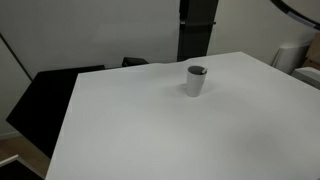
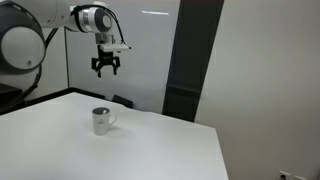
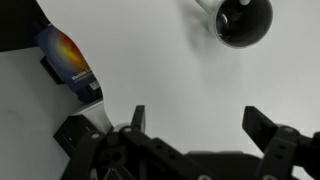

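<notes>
A white mug (image 1: 195, 82) stands upright on the white table (image 1: 150, 125), toward its far side. The second exterior view shows the same mug (image 2: 101, 122) with its handle on the right. From above, in the wrist view, the mug (image 3: 242, 20) is at the top right edge, and something small and pale shows inside its dark interior. My gripper (image 2: 106, 70) hangs high above the table, well clear of the mug. Its fingers are spread wide, and only bare tabletop shows between them in the wrist view (image 3: 195, 126). The first exterior view does not show the gripper.
Beyond the table edge in the wrist view lie a blue and orange object (image 3: 68, 55) and a dark box (image 3: 75, 132). A black panel (image 2: 190, 60) stands behind the table. Most of the tabletop is bare.
</notes>
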